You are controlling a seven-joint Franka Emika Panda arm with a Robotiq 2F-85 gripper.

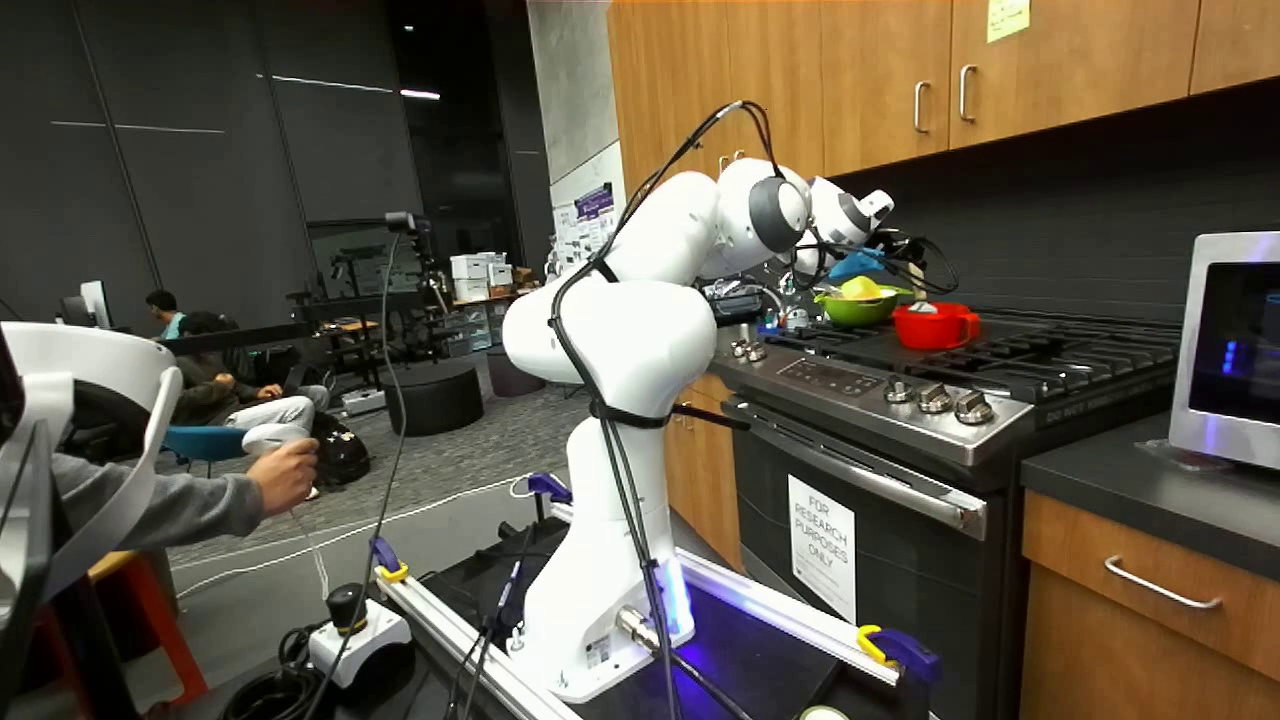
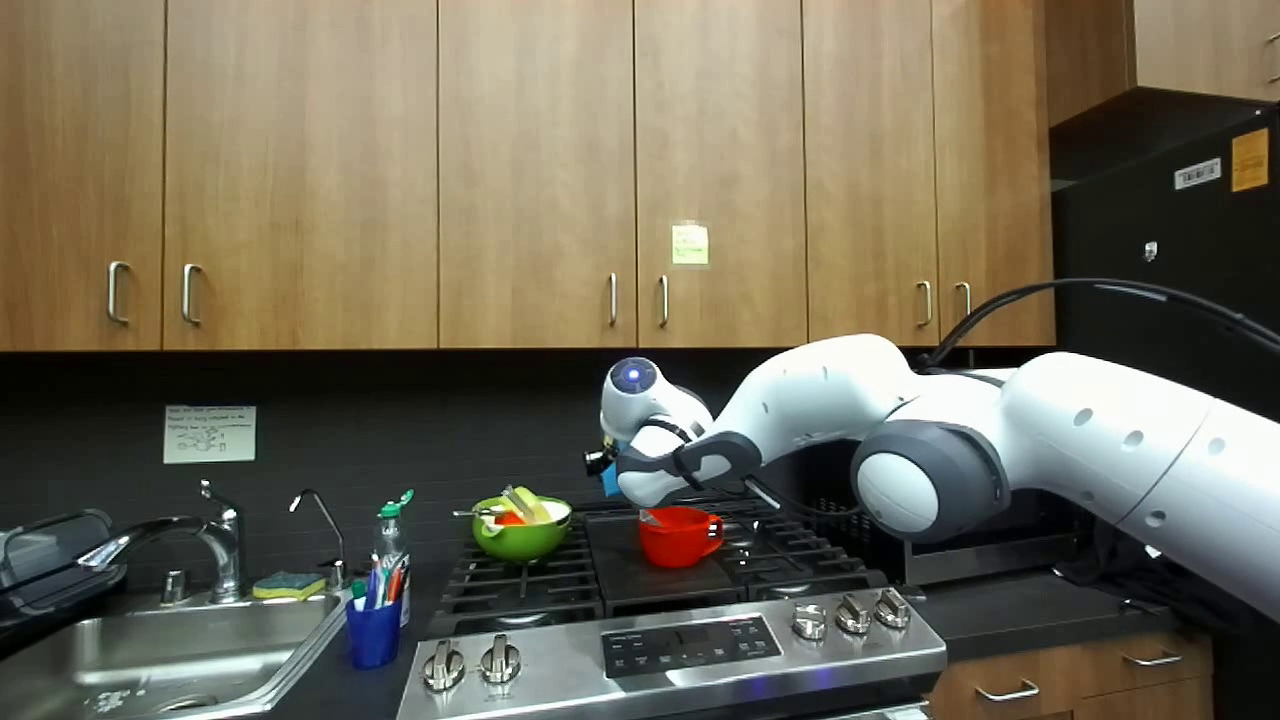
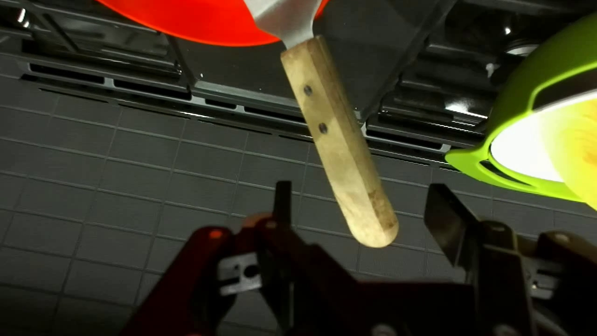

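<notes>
A spatula's wooden handle (image 3: 339, 143) slants through the middle of the wrist view. Its metal blade (image 3: 288, 19) reaches into a red pot (image 3: 224, 25), which stands on the stove in exterior view 2. My gripper is open, one dark finger (image 3: 283, 204) left of the handle's end and the other (image 3: 445, 221) to its right. Visible gaps separate the handle from both fingers in this view; depth is hard to judge. In exterior view 1 the gripper (image 1: 912, 254) is partly hidden by cables and wrist.
Beside the red pot is a green pot (image 2: 518, 542) with yellow and other items in it. Stove grates (image 2: 786, 546) surround them, and a dark tiled wall (image 3: 140, 207) stands close behind. Wooden cabinets (image 2: 720, 144) hang above. The sink (image 2: 156, 654) lies far left.
</notes>
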